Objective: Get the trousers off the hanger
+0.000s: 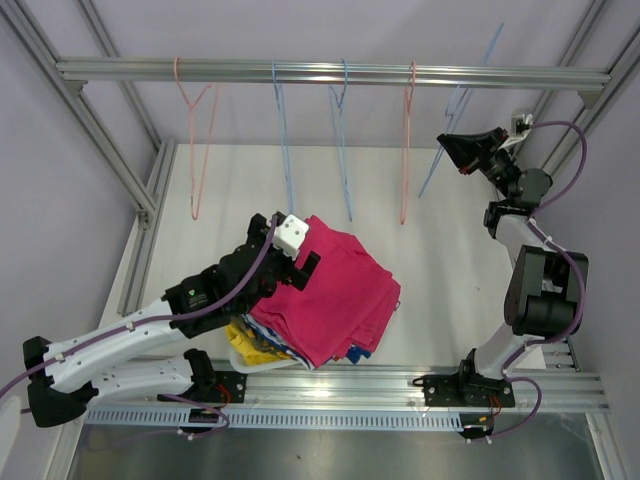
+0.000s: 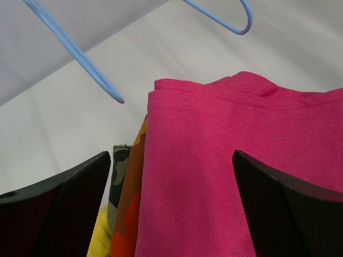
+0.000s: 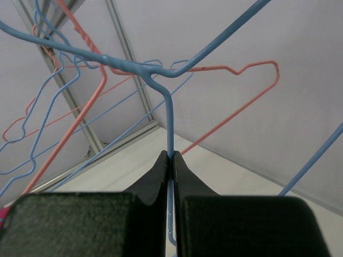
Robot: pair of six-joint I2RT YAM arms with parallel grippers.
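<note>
Pink folded cloth [image 1: 335, 290] tops a pile of clothes on the floor. My left gripper [image 1: 296, 255] hangs over it, open, with pink fabric visible between its fingers in the left wrist view but no clear grasp. Up at the right, my right gripper [image 1: 448, 142] is shut on the thin wire of a blue hanger [image 3: 170, 123], seen upright between its fingertips in the right wrist view. No garment shows on that hanger.
Several empty pink and blue hangers [image 1: 342, 140] hang from the metal rail [image 1: 230, 70]. A white tray [image 1: 262, 366] lies under the clothes. The floor right of the pile is clear.
</note>
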